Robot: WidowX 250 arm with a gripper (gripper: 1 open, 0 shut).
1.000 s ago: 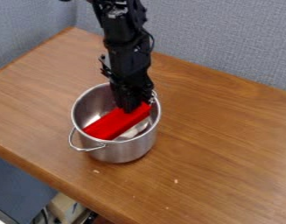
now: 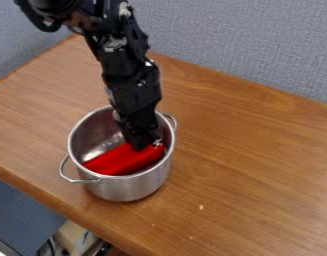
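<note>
A steel pot [image 2: 132, 186] with two loop handles stands near the left front edge of the wooden table. Inside lies a long red object [image 2: 119, 160]. The black gripper [image 2: 146, 142] reaches down into the pot at the red object's right end; its fingertips are partly hidden, and whether they are closed on it is unclear.
The table [image 2: 246, 180] is bare to the right of the pot and behind it to the left. A grey wall [image 2: 246, 45] runs along the back. The table's front edge is close to the pot at lower left.
The arm has moved lower and leftward, and the red object sits lower in the pot than a second ago. The pot has shifted slightly left and forward.
</note>
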